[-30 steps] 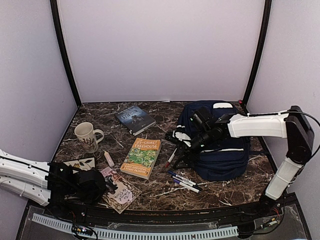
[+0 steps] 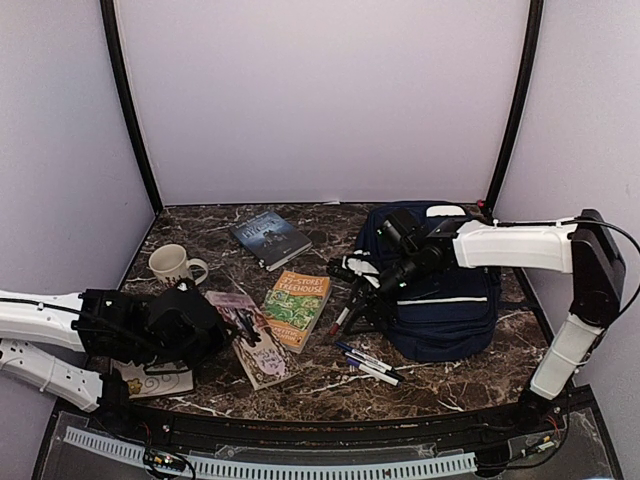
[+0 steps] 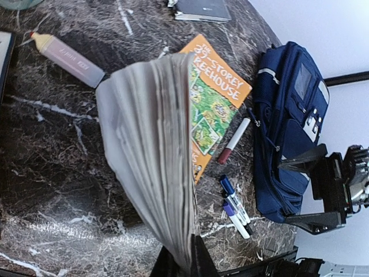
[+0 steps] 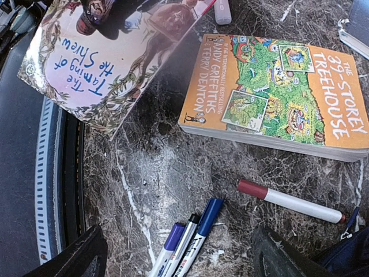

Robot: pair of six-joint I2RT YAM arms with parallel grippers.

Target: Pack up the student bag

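Observation:
The thin pink book, The Taming of the Shrew (image 4: pixel 104 63), is lifted off the table, its edge pinched by my left gripper, which is shut on it. In the left wrist view its page edges (image 3: pixel 153 144) face the camera, slightly fanned. My right gripper (image 2: pixel 352 305) stands open over the table in front of the navy backpack (image 2: pixel 450 310), nothing between its fingers. The orange Treehouse book (image 4: pixel 277 92) lies flat at mid table. Close by lie a red-capped marker (image 4: pixel 294 202) and several blue, purple and black markers (image 4: pixel 187 242).
At the back lies a dark blue book (image 2: pixel 270 240). A white mug (image 2: pixel 175 264) stands at the left, with a pale patterned item (image 2: pixel 155 380) near the front-left edge. A pink bottle-shaped highlighter (image 3: pixel 69 60) rests on the tabletop. Bare table shows front of centre.
My left gripper has risen and moved right, carrying the pink book up off the table and tilting it. The orange book has shifted slightly right. The right arm looks almost still.

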